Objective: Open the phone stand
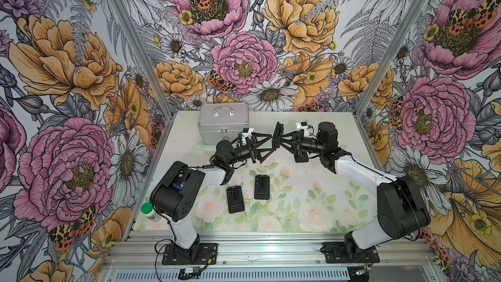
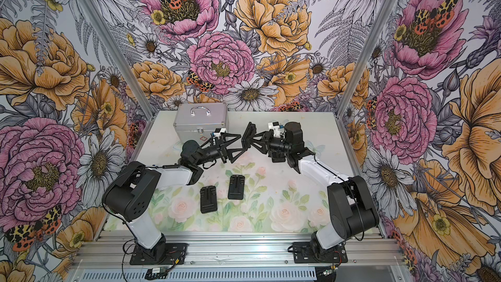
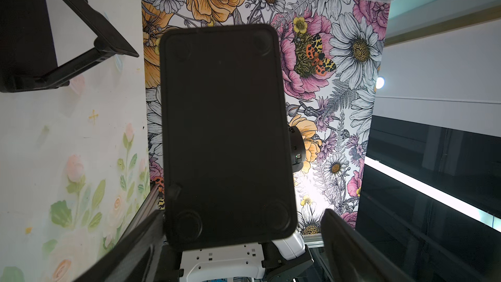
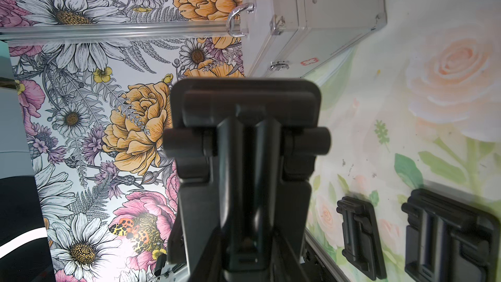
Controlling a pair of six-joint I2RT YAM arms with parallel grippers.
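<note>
A black phone stand point(image 1: 278, 134) is held up off the table between my two arms and looks thin, folded close. My right gripper is shut on its stem, with the hinge end point(image 4: 250, 107) facing the right wrist camera. From the left wrist view, the flat plate point(image 3: 227, 130) with round feet faces me. My left gripper is open, its blurred fingers point(image 3: 133, 256) spread on both sides of the plate's near end. Whether either left finger touches the stand cannot be told.
Two folded black stands, one left point(image 1: 235, 199) and one right point(image 1: 262, 187), lie on the front middle table. Another, unfolded stand point(image 3: 99, 26) is beyond the held one. A silver case point(image 1: 224, 122) stands at back left, a green-capped bottle point(image 1: 150, 211) at front left.
</note>
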